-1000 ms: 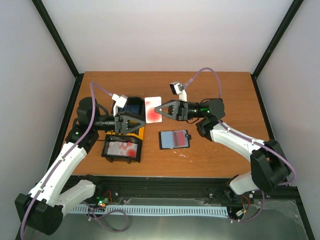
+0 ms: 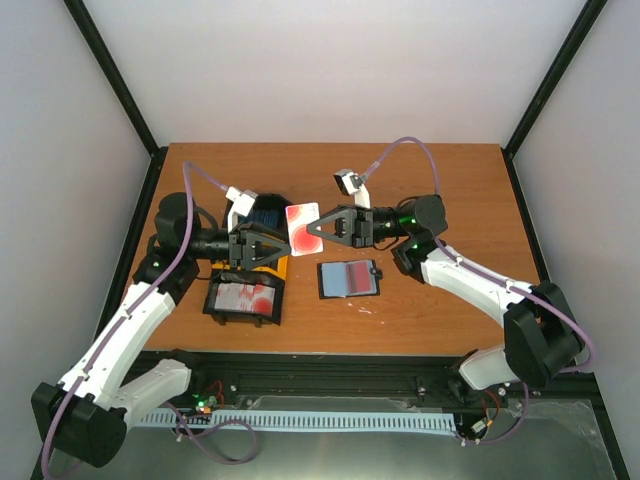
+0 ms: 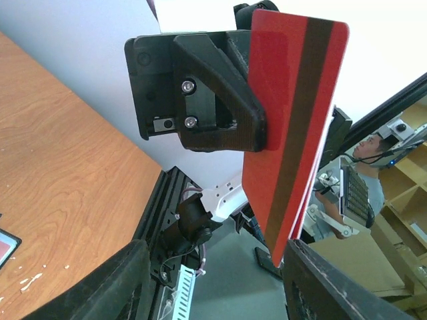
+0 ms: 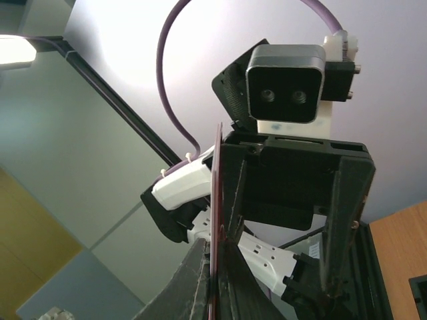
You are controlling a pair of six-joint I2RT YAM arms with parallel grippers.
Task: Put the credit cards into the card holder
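A red-and-white card stands between the two grippers above the table. My right gripper is shut on one edge of it, and the card appears edge-on in the right wrist view. My left gripper is open. In its wrist view the card's red, dark-striped back reaches down close to the right-hand finger; whether they touch, I cannot tell. A small black-edged card holder lies flat on the table, with a pinkish strip across its bluish inside.
A black case with a yellow band lies under the left arm, with a red-and-white card in its near part. White marks show on the wood just in front of the holder. The table's right side is mostly clear.
My right gripper has moved slightly left and toward the front with the card, which now overlaps the left fingertips in the top view. The left arm has hardly shifted.
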